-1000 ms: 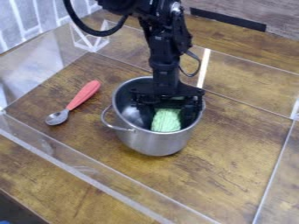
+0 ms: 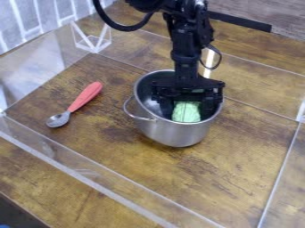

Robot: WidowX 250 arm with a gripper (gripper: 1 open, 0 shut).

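A silver metal pot (image 2: 173, 129) stands on the wooden surface in the middle, with a green object (image 2: 186, 111) inside it. My black gripper (image 2: 186, 100) reaches down from the top into the pot, over and around the green object. Whether its fingers are open or shut on the object is hard to make out.
A spoon with a red handle (image 2: 84, 98) lies left of the pot. Clear plastic edges run along the left side. The wooden surface (image 2: 233, 178) is bare at the right and front.
Over the last second the pot has shifted slightly to the right, with my gripper still down inside it. The spoon has stayed in place.
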